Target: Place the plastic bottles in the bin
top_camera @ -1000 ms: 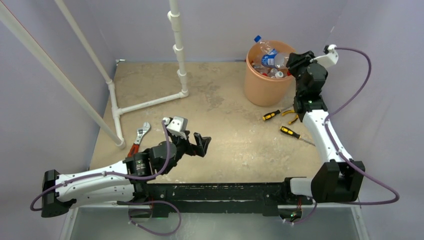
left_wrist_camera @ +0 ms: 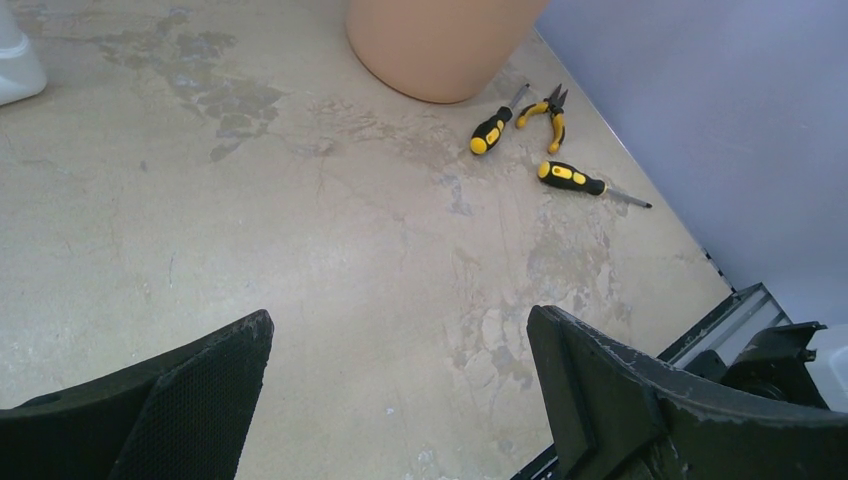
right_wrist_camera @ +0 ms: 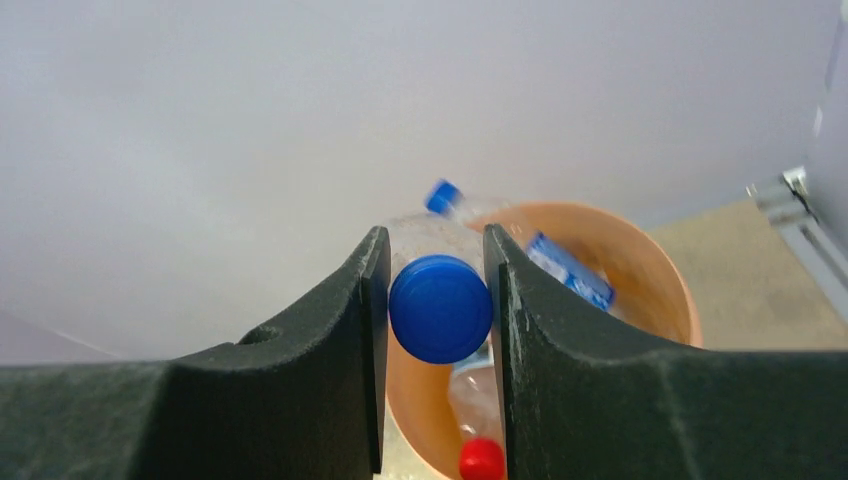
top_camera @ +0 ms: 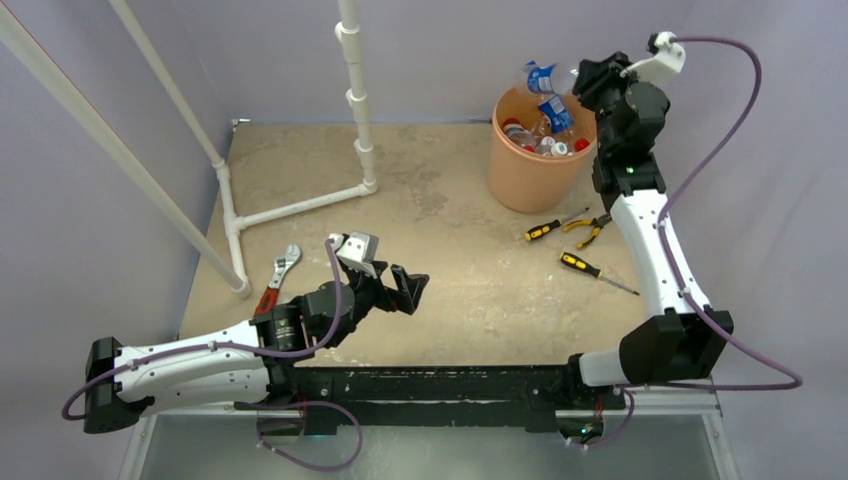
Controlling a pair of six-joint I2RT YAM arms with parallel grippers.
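The orange bin (top_camera: 530, 185) stands at the back right, holding several plastic bottles. Over its back rim, a clear bottle (top_camera: 546, 78) with a blue label lies tilted at the tip of my right gripper (top_camera: 588, 80). In the right wrist view a blue cap (right_wrist_camera: 440, 308) fills the space between the right fingers, flush with both; whether they still grip is unclear. Another blue-labelled bottle (top_camera: 556, 113) is inside the bin. My left gripper hangs open over the bare table, nothing between its fingers.
Two screwdrivers (top_camera: 543, 230) (top_camera: 580, 263) and yellow pliers (top_camera: 590, 228) lie in front of the bin. A red-handled wrench (top_camera: 277, 280) rests on the left beside a white pipe frame (top_camera: 300, 207). Mid-table is clear.
The left arm has barely moved.
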